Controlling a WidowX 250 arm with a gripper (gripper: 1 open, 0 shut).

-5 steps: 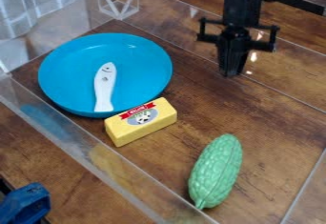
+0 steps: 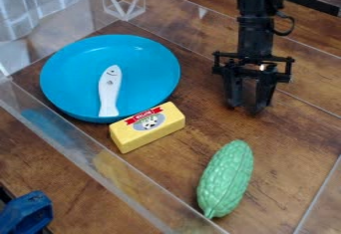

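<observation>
My black gripper hangs low over the wooden table, right of a blue plate. Its fingertips are dark against the wood, so whether they are open or shut is hard to tell; I see no object held. A white fish-shaped piece lies on the plate. A yellow butter box with a cow label sits below the plate, and a green corn-like vegetable lies at the lower middle.
Clear panels run along the left side. A blue object is at the bottom left corner. The wood to the right is bare.
Over the last second my gripper has come down and slightly toward the viewer. The plate, box and vegetable have stayed where they were.
</observation>
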